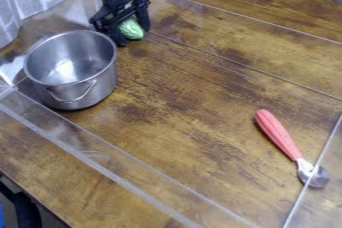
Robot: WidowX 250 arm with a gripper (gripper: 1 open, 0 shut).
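Note:
My black gripper (123, 20) reaches down at the upper left, just behind a steel pot (72, 68). A green object (131, 30) lies at its fingertips, partly hidden by them. I cannot tell whether the fingers are open or shut on it.
A red-handled utensil (281, 140) with a metal head lies at the right. The middle of the wooden table (201, 92) is clear. A crumpled clear sheet is along the left edge.

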